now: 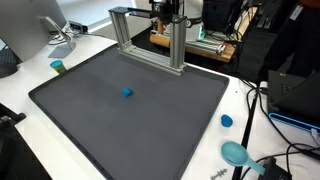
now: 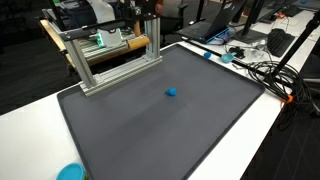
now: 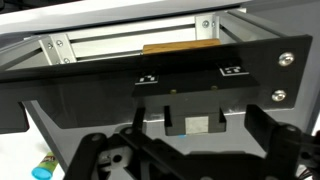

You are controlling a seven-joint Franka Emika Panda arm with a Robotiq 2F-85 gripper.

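Note:
My gripper stands open in the wrist view, its dark fingers [image 3: 275, 135] spread at either side of a black block with a pale square face [image 3: 196, 124]. That block sits against a black bar [image 3: 75, 86] crossing the view; whether the fingers touch it, I cannot tell. In the exterior views, the metal-framed rack [image 1: 150, 54] [image 2: 125, 73] stands at the mat's far edge, and the arm's end is hard to make out above it. A small blue object [image 1: 127, 92] [image 2: 171, 92] lies alone on the grey mat [image 1: 150, 125].
Beyond the bar is a wooden strip [image 3: 180, 46]. A green container [image 1: 58, 67] stands left of the mat. Right of it lie a blue piece [image 1: 226, 121] and a turquoise bowl [image 1: 240, 155], near cables [image 2: 285, 78]. Most of the mat is clear.

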